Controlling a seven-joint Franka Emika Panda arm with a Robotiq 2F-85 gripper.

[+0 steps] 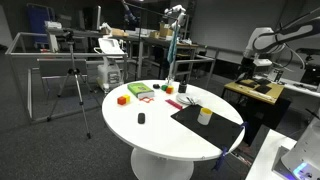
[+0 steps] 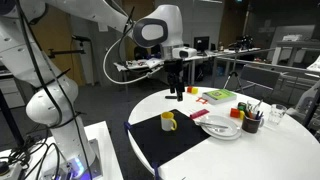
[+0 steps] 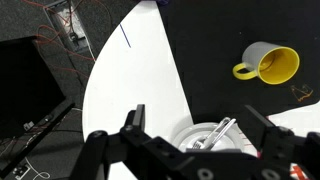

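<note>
A yellow-and-white mug [image 3: 270, 63] stands upright on a black mat [image 3: 215, 55], toward the upper right of the wrist view. Its yellow handle points left. My gripper is open, its two dark fingers spread wide at the bottom of that view with nothing between them. A white plate [image 3: 182, 132] holding shiny utensils shows beyond and between the fingers, partly hidden by them. In exterior view 2 the mug [image 2: 168, 121] sits near the mat's middle, left of the plate [image 2: 222, 127]. The arm [image 1: 272, 42] is raised above the table, clear of the mug.
On the round white table [image 1: 120, 120] lie a green book [image 1: 140, 90], small orange and red blocks [image 1: 124, 100], and a small black object [image 1: 141, 118]. A dark cup with utensils [image 2: 252, 120] stands beyond the plate. The table's front left part is largely bare.
</note>
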